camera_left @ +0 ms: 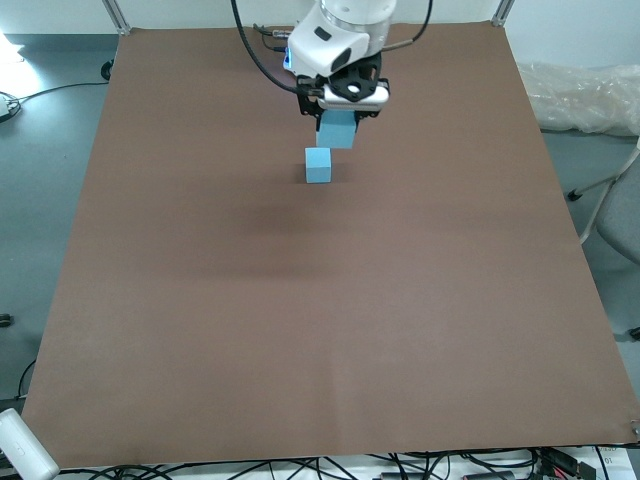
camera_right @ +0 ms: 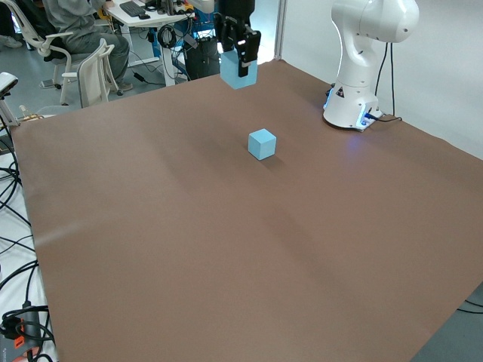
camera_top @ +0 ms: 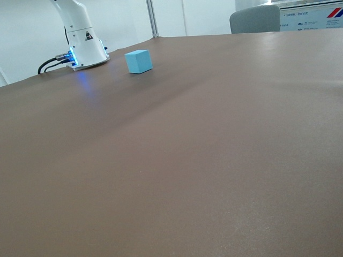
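Note:
The gripper [camera_left: 338, 112] is shut on a light blue cube [camera_left: 336, 134], raised above the table; in the right view the gripper [camera_right: 242, 59] holds this cube [camera_right: 232, 74] high over the tabletop. A second, smaller-looking light blue cube [camera_left: 318, 167] sits on the brown table [camera_left: 320, 320], just below the held one in the left view; in the right view this resting cube [camera_right: 262, 143] is near the middle back. The top view shows the resting cube [camera_top: 139, 61] alone; the gripper is out of that view.
The white robot base [camera_right: 353, 105] stands at the table's back edge with cables behind it. The rest of the tabletop is clear. Cables and devices [camera_right: 23, 332] lie off the table's edge; chairs stand beside it.

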